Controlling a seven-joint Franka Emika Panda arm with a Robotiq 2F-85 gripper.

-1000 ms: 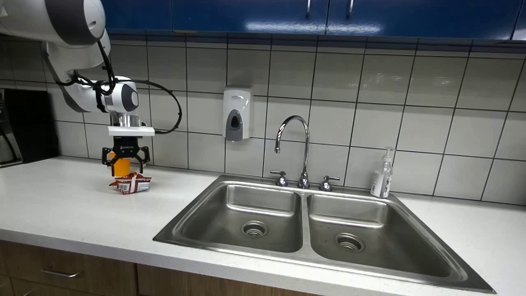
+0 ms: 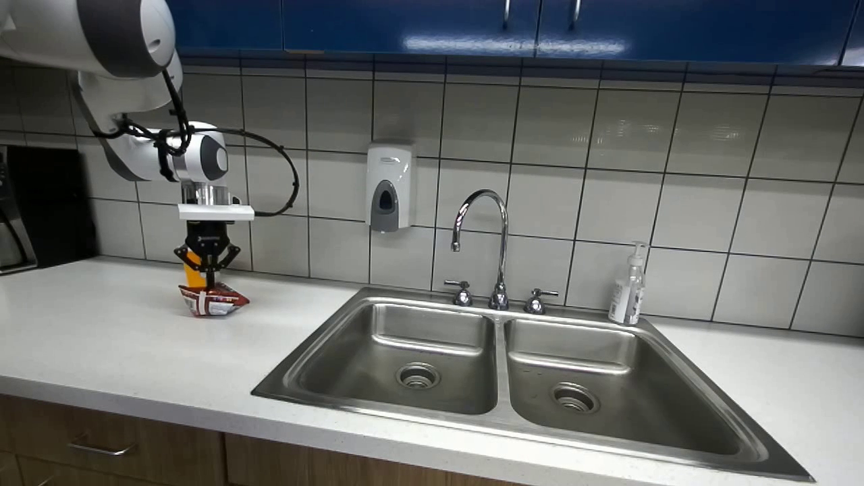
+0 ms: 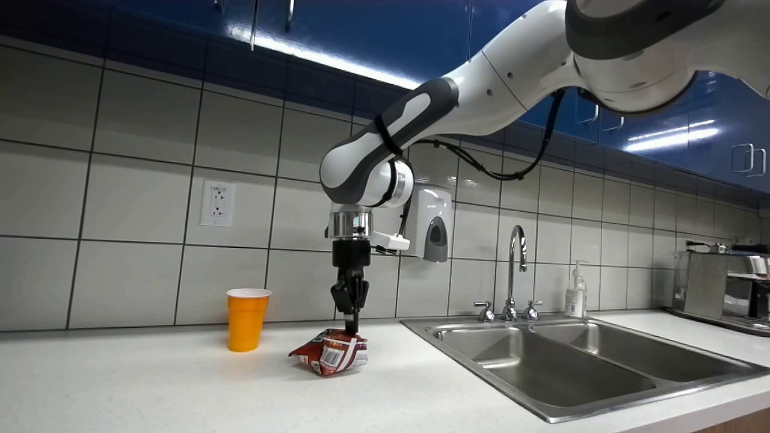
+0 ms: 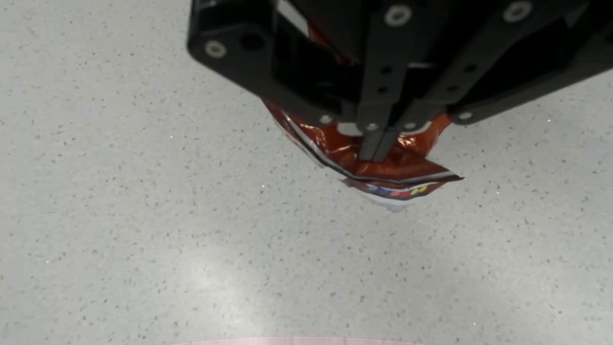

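A crumpled red snack bag (image 2: 212, 303) with white and silver markings rests on the counter at the left in exterior view 1. My gripper (image 2: 210, 285) points straight down on it, fingertips at the top of the bag. In the wrist view the fingers (image 4: 370, 146) are pressed together over the red foil (image 4: 396, 167), and nothing shows between them. Whether a thin fold is pinched there cannot be made out. From exterior view 2, the gripper (image 3: 351, 331) reaches the upper right part of the bag (image 3: 328, 355). An orange cup (image 3: 246, 321) stands upright to the left.
To the right of the bag is a double steel sink (image 2: 389, 340) with a tall faucet (image 2: 499, 251). A soap bottle (image 2: 629, 287) stands behind the sink's right basin. The white counter (image 2: 105, 332) is otherwise bare left of and in front of the bag.
My gripper's fingers were spread wide above the bag; they have come together and sit slightly lower, at its top. The bag has changed shape and turned a little.
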